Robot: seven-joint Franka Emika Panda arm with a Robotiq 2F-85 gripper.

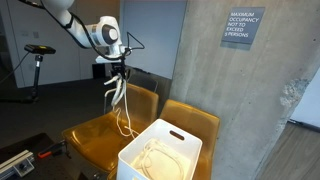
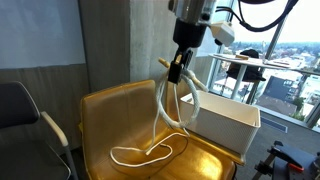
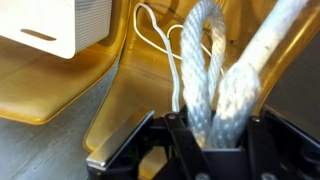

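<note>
A thick white rope (image 2: 190, 112) hangs in loops from my gripper (image 2: 176, 74) in exterior view 2. Its thinner tail lies in loose curves on the seat of a tan chair (image 2: 112, 112). The gripper (image 1: 122, 74) points down above the chair in exterior view 1. In the wrist view the gripper is shut on the rope (image 3: 222, 95), with strands rising close from its fingers; the exact grip is partly hidden. To the right stands an open white box (image 1: 177, 136) with a coil of white cord (image 1: 160, 162) inside.
The box (image 2: 225, 124) rests on a neighbouring tan chair (image 1: 205, 126). A dark chair (image 2: 28, 125) stands at the left in exterior view 2. Behind is a concrete wall (image 1: 255, 85) with a sign.
</note>
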